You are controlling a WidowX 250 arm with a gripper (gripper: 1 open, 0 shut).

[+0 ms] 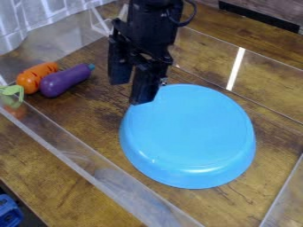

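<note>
My black gripper (133, 69) hangs at the top centre over the wooden surface, just behind a large blue plate-like disc (187, 137). Whether its fingers are open or shut is unclear, and nothing can be clearly seen held in it. A purple eggplant (64, 82) lies to its left, with orange carrot-like items (34, 75) and a pale green vegetable (10, 97) at the far left.
A clear wall (66, 155) runs diagonally along the lower left, with a blue object (7, 211) in the bottom corner. The wood behind and right of the disc is clear.
</note>
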